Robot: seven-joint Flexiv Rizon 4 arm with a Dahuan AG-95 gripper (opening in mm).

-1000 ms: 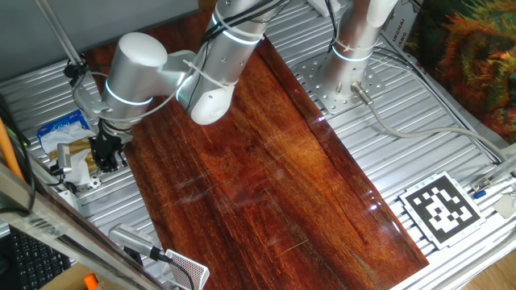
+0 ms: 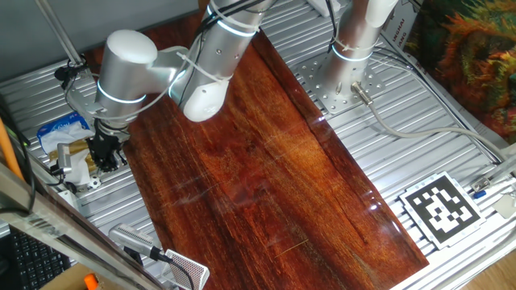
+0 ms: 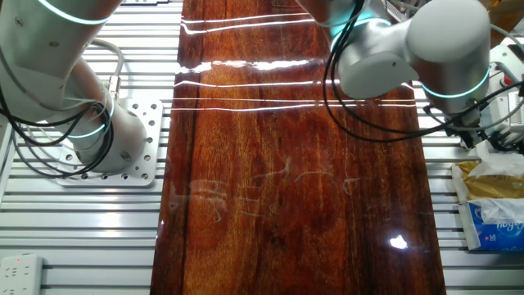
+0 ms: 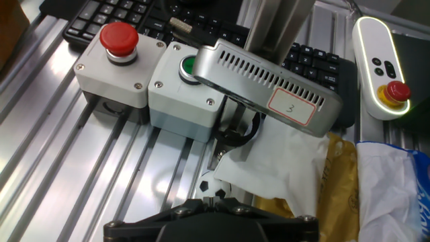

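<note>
My black gripper shows at the bottom of the wrist view, its fingertips together and nothing visible between them. Just beyond the tips is a small black-and-white ball (image 4: 212, 187), its lower part hidden by the gripper. In exterior view 1 the gripper (image 2: 106, 151) is off the left edge of the wooden board, beside the tissue packs (image 2: 64, 133). Exterior view 2 shows only part of it, at the right behind the arm's end. White tissue (image 4: 282, 165) sticks out of a gold pack (image 4: 338, 181) right of the ball.
A camera on a post (image 4: 269, 87) stands close ahead of the gripper. Left of it are a red-button box (image 4: 114, 81) and a green-button box (image 4: 181, 101), with a keyboard (image 4: 322, 67) behind. The wooden board (image 2: 250, 161) is bare.
The arm's end section has shifted slightly left in exterior view 1, with the gripper staying nearly in place. Nothing else has visibly moved.
</note>
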